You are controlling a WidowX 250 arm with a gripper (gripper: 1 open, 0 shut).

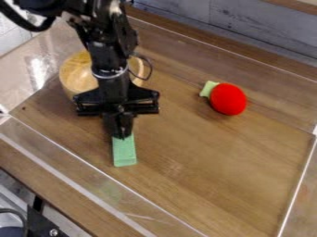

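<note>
My black gripper (119, 125) points down over the upper end of a light green rectangular block (124, 154), which lies upright-to-the-view on the wooden table. The fingertips are at or just over that end; whether they grip it cannot be seen. Behind the arm sits a tan bowl (76, 74), partly hidden. To the right lies a red round object (228, 99) with a pale green part at its left.
The wooden table (223, 176) is clear in its middle and front right. A grey wall (247, 32) runs along the back; clear rims edge the table at left and right.
</note>
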